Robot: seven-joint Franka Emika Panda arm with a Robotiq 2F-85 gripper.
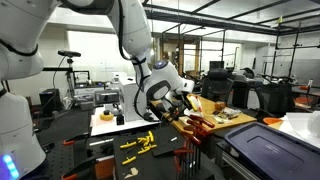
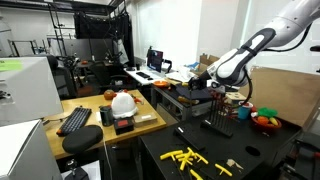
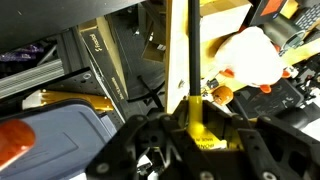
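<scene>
My gripper is shut on a long, thin yellow-and-dark item [image 3: 203,130], which runs up out of the wrist view's top edge. The item is a yellow-handled hex key. In exterior view 1 the white arm [image 1: 165,82] reaches out over the dark table, its hand near a rack of red things [image 1: 190,155]. The fingertips are too small to make out there. Several yellow pieces [image 1: 130,160] lie loose on the table to the left of the rack. Exterior view 2 shows these yellow pieces [image 2: 185,157] near the table's front.
A dark blue-purple tray [image 1: 262,150] lies right of the rack. In exterior view 2 a bowl of colourful items [image 2: 266,122] stands at the right, and a wooden desk [image 2: 90,135] with a keyboard and other clutter is at the left. Dark table surface has a few other small items around the yellow pieces.
</scene>
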